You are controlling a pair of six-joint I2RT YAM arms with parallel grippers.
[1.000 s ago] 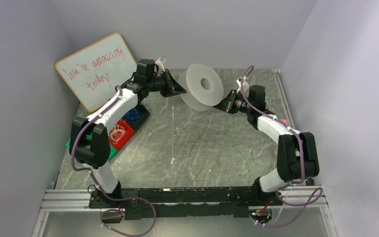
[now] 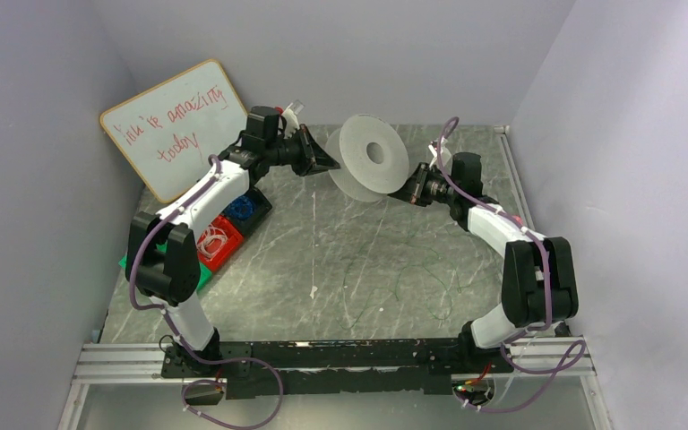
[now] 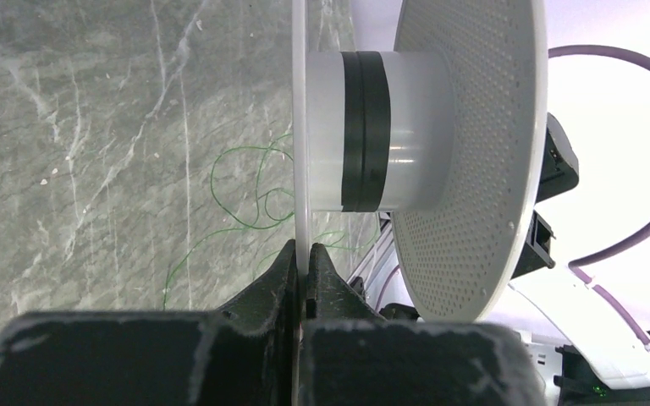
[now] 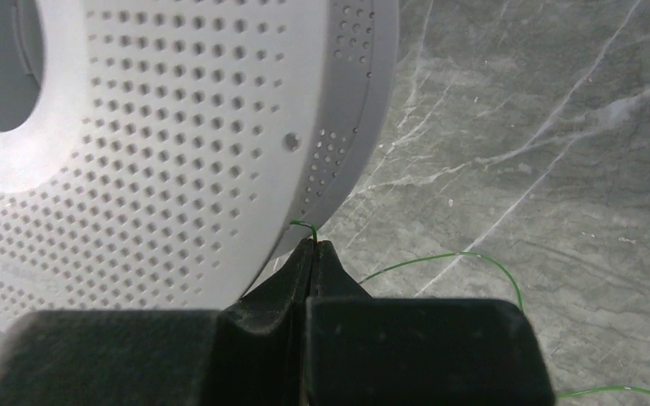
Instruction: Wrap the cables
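Note:
A white spool with two wide perforated flanges (image 4: 182, 161) hangs above the table. In the left wrist view its hub (image 3: 427, 127) carries a black band. My left gripper (image 2: 333, 166) is shut on the rim of its near flange (image 3: 301, 110). At the far flange's lower edge, my right gripper is shut, with a thin green cable (image 4: 305, 224) poking out of its fingertips beside the flange. More of that green cable (image 3: 233, 224) lies in loose loops on the tabletop. No green turns show on the visible part of the hub.
At the left stand bins: a red one (image 2: 224, 254) with white cable, a dark one (image 2: 263, 208) with blue cable, and a green one (image 2: 204, 276). Behind them leans a whiteboard (image 2: 175, 130). The table's middle (image 2: 278, 260) is largely clear.
The spool's far flange has shifted slightly to the right and down, and my right gripper a little with it. The loose green cable on the table has moved slightly. My left arm looks almost still.

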